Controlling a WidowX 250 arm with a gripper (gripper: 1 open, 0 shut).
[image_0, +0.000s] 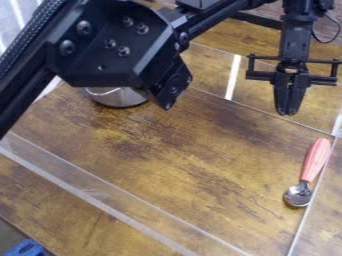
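Observation:
My gripper (286, 100) hangs at the upper right, its black fingers together with nothing visible between them. Below it, on the right, lies a spoon (309, 172) with a red handle, its round steel head pointing toward the front. The gripper is above and apart from the spoon's handle. A steel pot (115, 97) at the upper left is partly hidden behind the dark arm.
The wooden table (147, 180) is bare across the middle and front, crossed by pale tape lines. A blue object (24, 249) shows at the bottom left corner. The large arm body covers much of the upper left.

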